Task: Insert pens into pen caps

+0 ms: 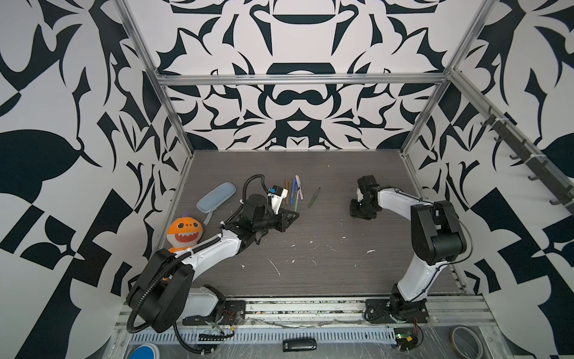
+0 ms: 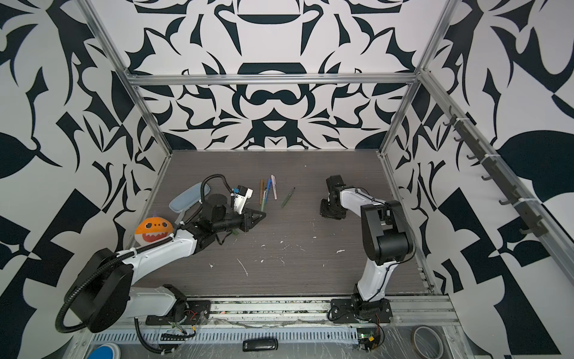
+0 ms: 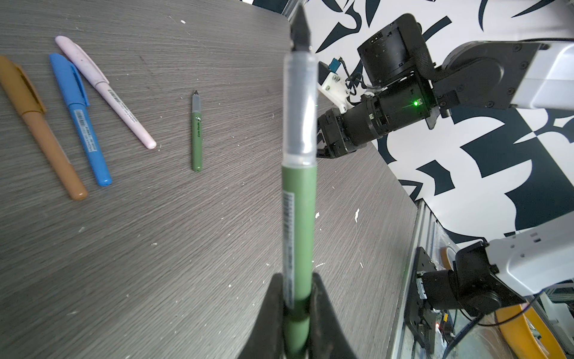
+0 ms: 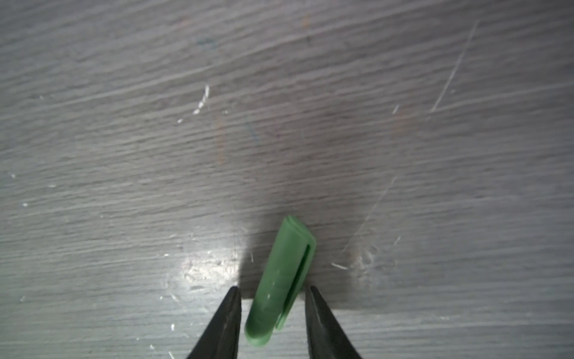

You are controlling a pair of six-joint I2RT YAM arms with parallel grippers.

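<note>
My left gripper is shut on an uncapped green pen, held upright with its tip up. My right gripper is open, its fingers on either side of a green pen cap lying on the table, low over it; whether they touch it I cannot tell. A second uncapped green pen lies on the table. Capped brown, blue and pink pens lie side by side at the middle back.
A light blue pencil case and an orange shark plush toy are at the left of the table. The front middle is clear apart from small white scraps and marks.
</note>
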